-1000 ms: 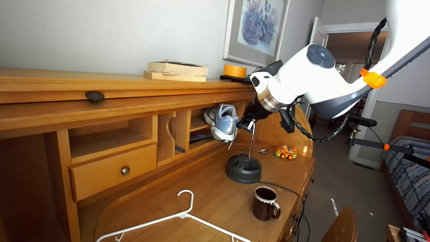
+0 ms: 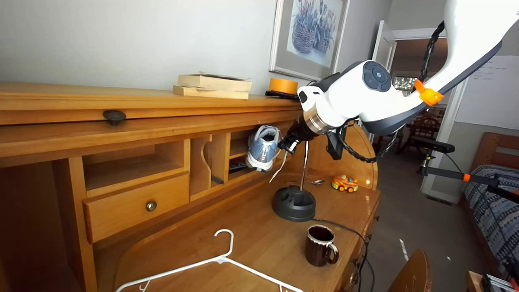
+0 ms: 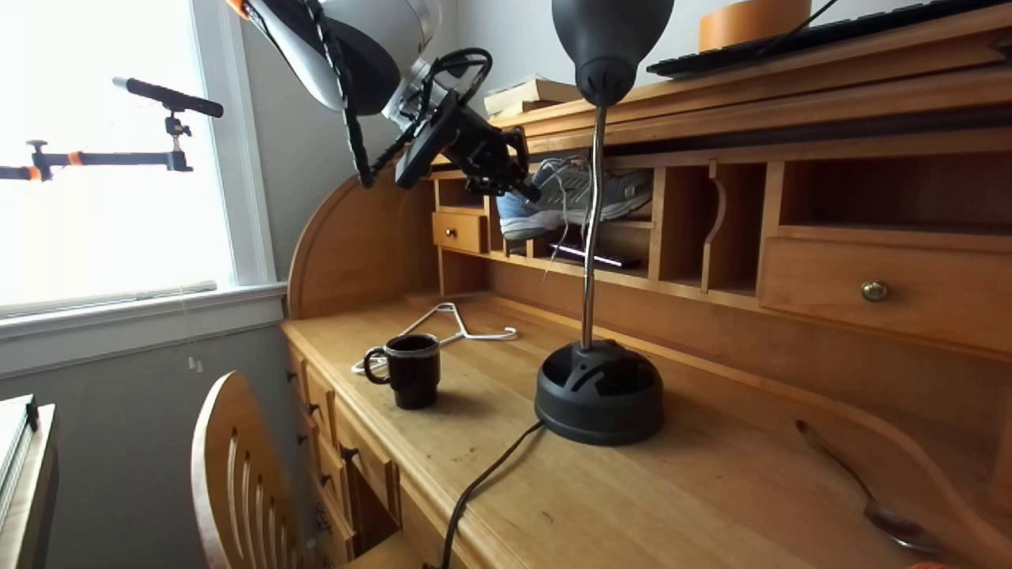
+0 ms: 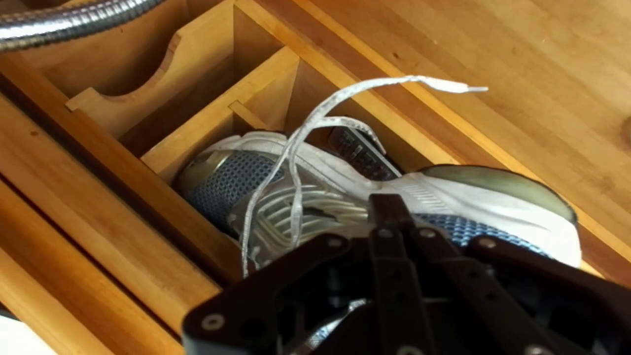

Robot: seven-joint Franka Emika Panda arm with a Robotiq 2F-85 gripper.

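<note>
A grey-blue running shoe (image 2: 263, 148) with a white sole sits partly in an upper cubby of the desk, its heel jutting out past the front edge. Its white laces (image 4: 298, 142) dangle loose. My gripper (image 2: 287, 146) is at the shoe's side, its fingers close together; in the second exterior view the gripper (image 3: 527, 188) overlaps the shoe (image 3: 555, 204) near its ankle opening. From the wrist, the shut fingers (image 4: 390, 228) cover the shoe's middle, and nothing shows gripped between them. Whether the fingertips touch the shoe, I cannot tell.
A dark keyed device (image 4: 362, 151) lies in the cubby beneath the shoe. The lamp's stem (image 3: 595, 227) rises close in front. On the desktop are a brown mug (image 2: 320, 245), a white hanger (image 2: 221, 258), a spoon (image 3: 882, 517) and a toy car (image 2: 345, 183).
My gripper has moved left in the first exterior view.
</note>
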